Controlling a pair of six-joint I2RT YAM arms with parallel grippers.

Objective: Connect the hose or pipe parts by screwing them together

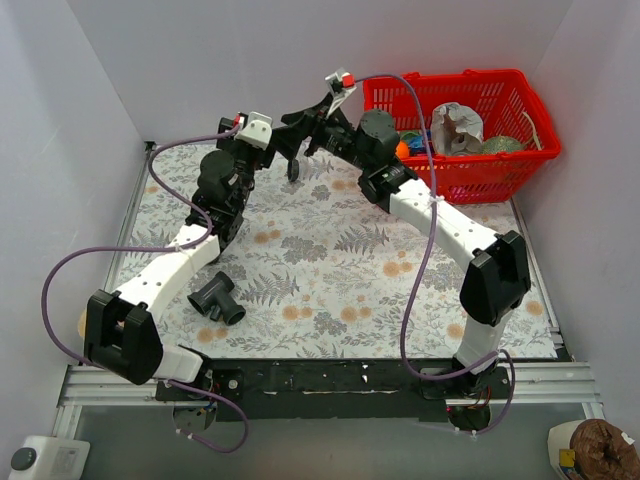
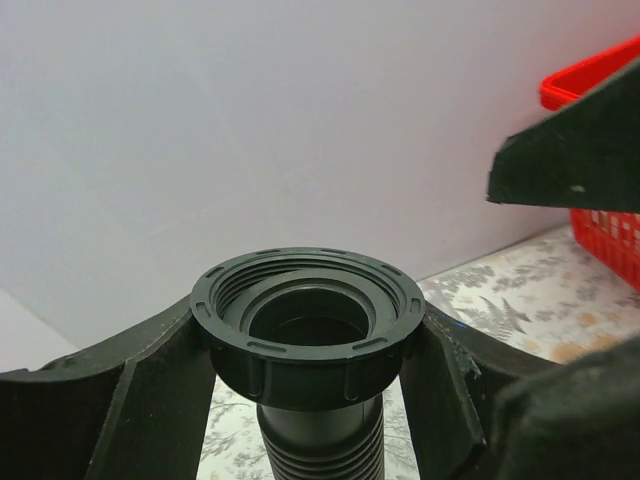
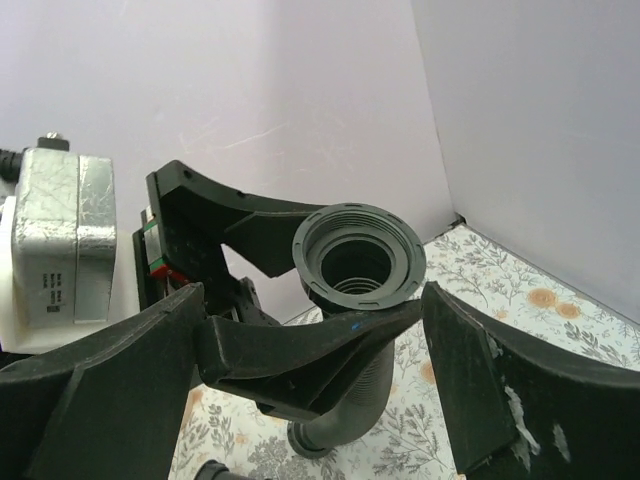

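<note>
In the left wrist view my left gripper is shut on the threaded collar at the end of the black hose (image 2: 320, 440), its opening facing up. The right wrist view shows that collar (image 3: 358, 295) and the hose running down to a floor-level end. My right gripper is part open beside the left gripper, its fingers at both sides in the foreground; whether anything is between them is unclear. A black T-shaped pipe fitting lies on the patterned mat at the lower left.
A red basket (image 1: 462, 185) with assorted items stands at the back right. Walls surround the back and sides. The middle and right of the mat (image 1: 350, 280) are clear.
</note>
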